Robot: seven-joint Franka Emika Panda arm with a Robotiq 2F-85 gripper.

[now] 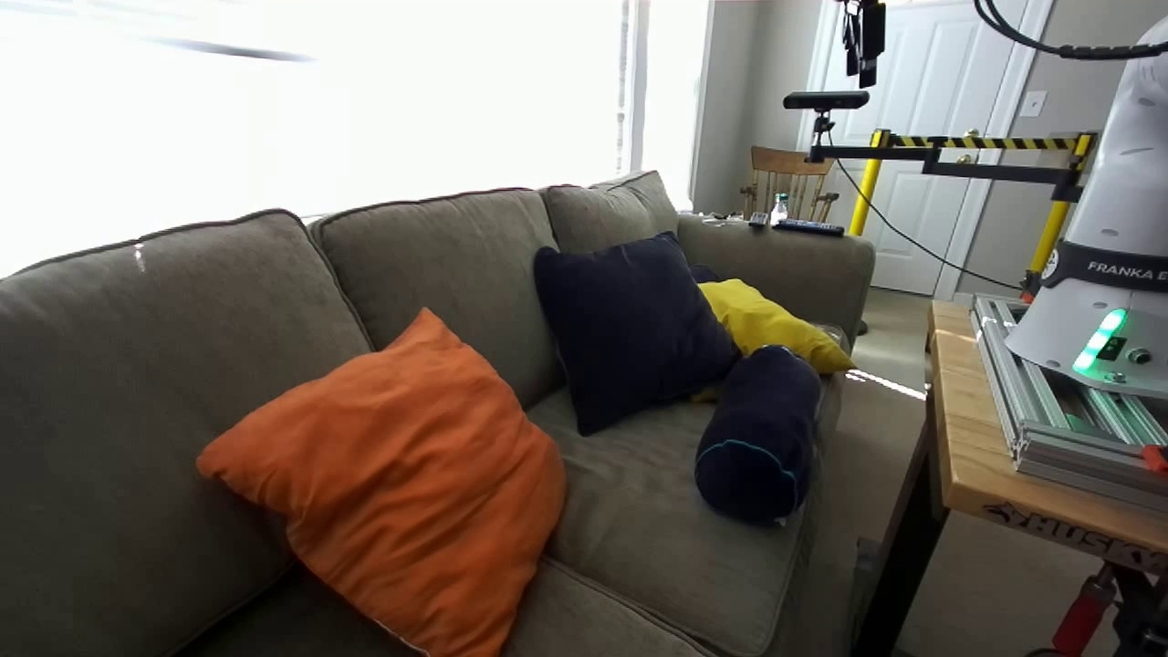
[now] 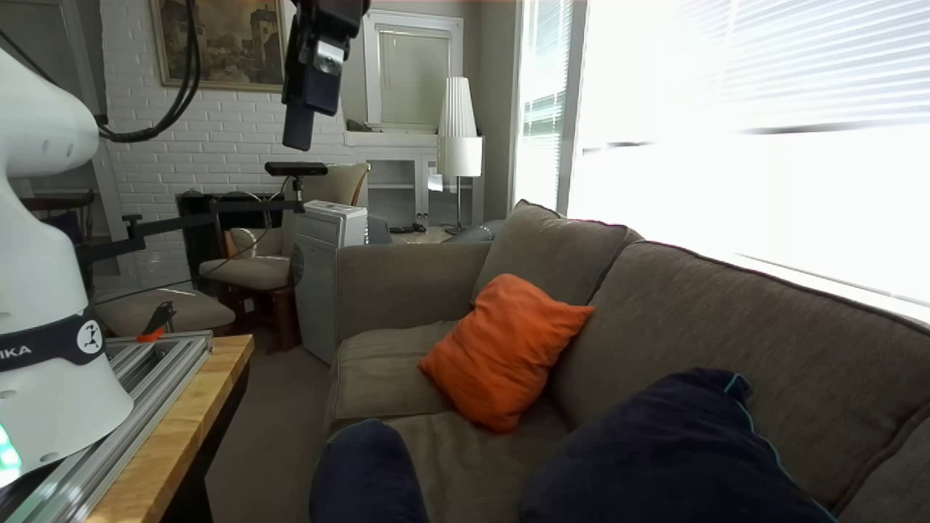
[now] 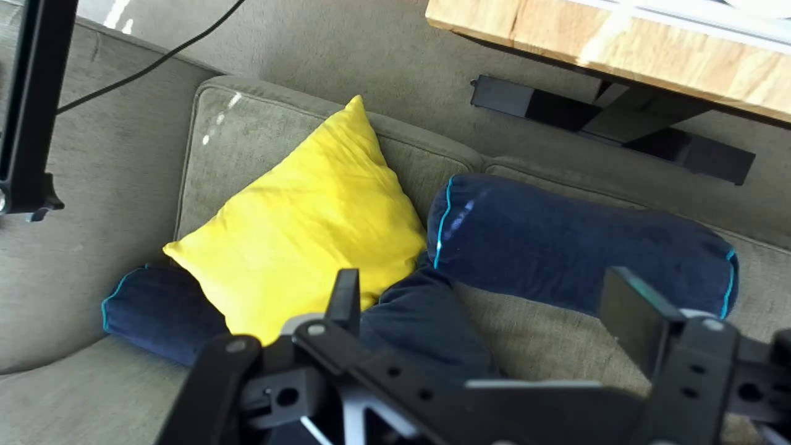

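Observation:
My gripper is open in the wrist view, its two fingers wide apart with nothing held between them. It hangs high above the sofa, and only its lower end shows at the top of both exterior views. Below it in the wrist view lie a yellow pillow [image 3: 304, 222], a navy bolster [image 3: 571, 241] with teal piping, and part of a square navy pillow [image 3: 430, 319]. A second navy bolster [image 3: 159, 311] is partly covered by the yellow pillow. An orange pillow [image 1: 405, 482] leans on the sofa back, away from the others.
The grey sofa [image 1: 646, 515] runs along a bright window. Beside it stands the wooden workbench [image 1: 964, 438] carrying the arm's base, with a strip of floor between. A camera [image 1: 827, 99] on a black boom, trailing a cable, juts toward the sofa's end.

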